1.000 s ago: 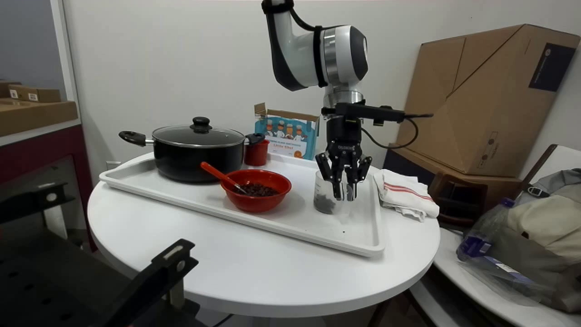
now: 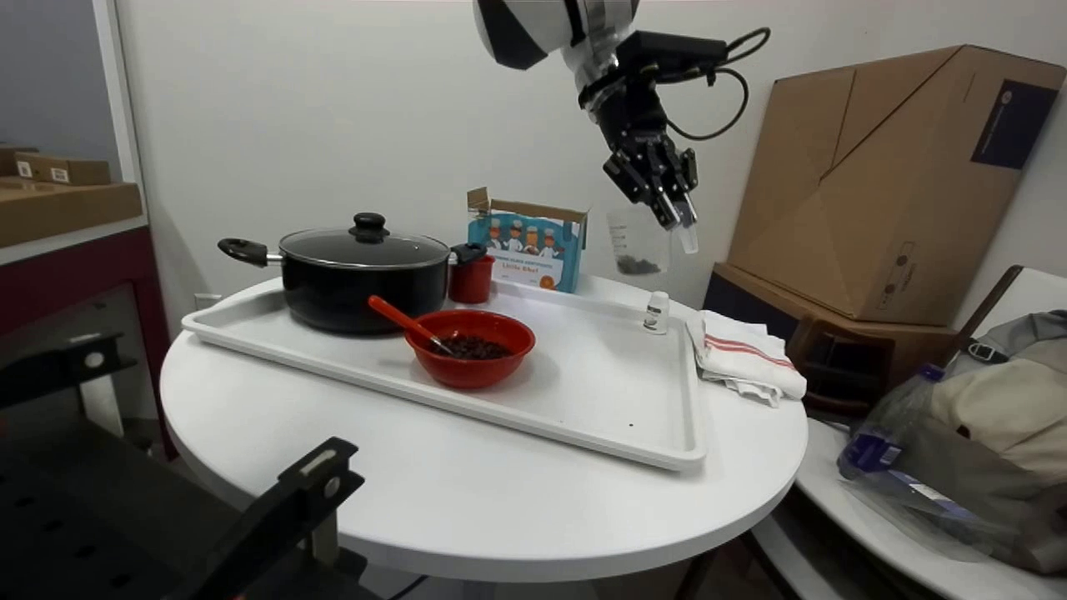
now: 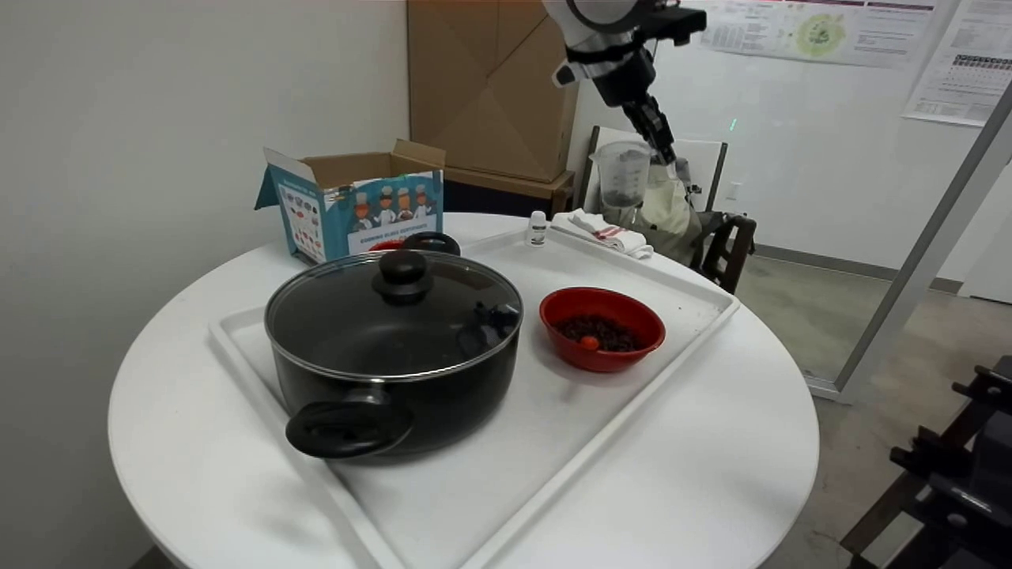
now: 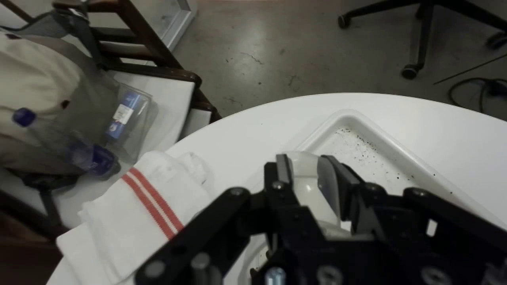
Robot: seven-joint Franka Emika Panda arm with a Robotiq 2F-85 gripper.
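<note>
A clear measuring cup (image 2: pixel 637 240) with a little dark matter at its bottom hangs in the air above the far right part of the white tray (image 2: pixel 600 425). My gripper (image 2: pixel 685 222) is shut on the cup's handle, which shows pale between the fingers in the wrist view. In exterior view 2 the cup (image 3: pixel 621 174) is held well above the table, close to upright. A red bowl (image 2: pixel 470 372) with dark bits and a red-handled spoon (image 2: pixel 405 325) sits on the tray, left of and below the cup.
A lidded black pot (image 2: pixel 365 280) fills the tray's left end, beside a red cup (image 2: pixel 471 280) and a picture box (image 2: pixel 527 245). A small white bottle (image 2: pixel 656 312) stands near the tray's right edge, by a folded towel (image 2: pixel 748 355). The tray's front right is clear.
The measuring cup has risen from the tray, its handle in my gripper, and shifted slightly right. The arm has gone from pointing straight down to slanting. Bowl and pot have not moved.
</note>
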